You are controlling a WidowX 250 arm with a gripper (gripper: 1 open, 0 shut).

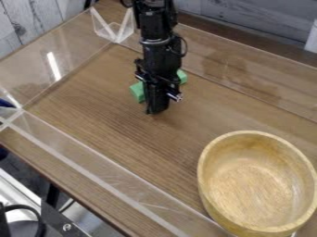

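The black robot arm hangs from the top centre over the wooden table, its gripper [158, 100] low at the table's middle. A green object [140, 91] lies behind and around the gripper, largely hidden by it, with another green part [181, 76] showing to its upper right. The fingertips are dark and small, so whether anything is between them is hard to see.
A large round tan bowl [257, 180] sits at the lower right. A clear plastic piece [114, 25] stands at the upper left. Black cables lie at the lower left. The table's left and front middle are clear.
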